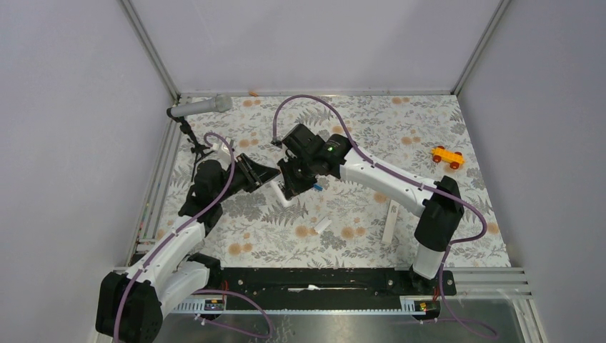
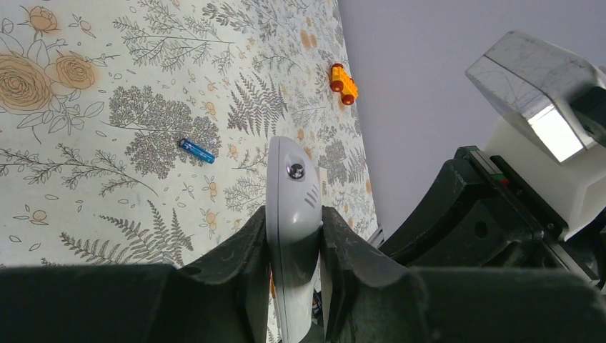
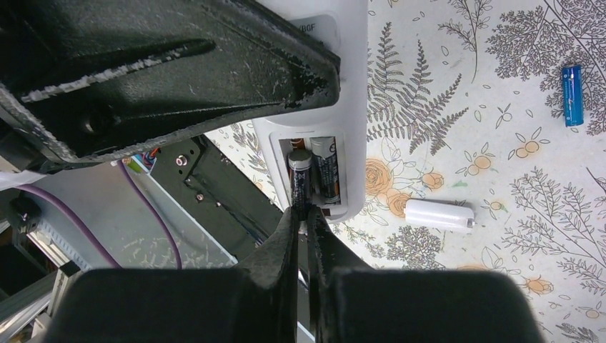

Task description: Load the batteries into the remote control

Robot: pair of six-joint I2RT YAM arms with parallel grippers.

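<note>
A white remote control [image 3: 351,107] is held above the table, its battery bay facing the right wrist camera. My left gripper is shut on its body. Inside the bay, one grey-and-black battery [image 3: 326,168] lies in the right-hand slot. A second dark battery [image 3: 301,175] with a silver end stands in the left-hand slot; its lower end is at the fingertips of my right gripper, which is shut on it. Whether it is seated flat I cannot tell. On the table lie a blue battery [image 3: 572,96] and the white battery cover [image 3: 439,214].
A yellow toy car [image 1: 448,157] stands at the far right. A long white strip [image 1: 391,221] lies right of the cover. At the back left, a grey microphone-like cylinder [image 1: 200,106] sits on a black stand. The right half of the table is mostly clear.
</note>
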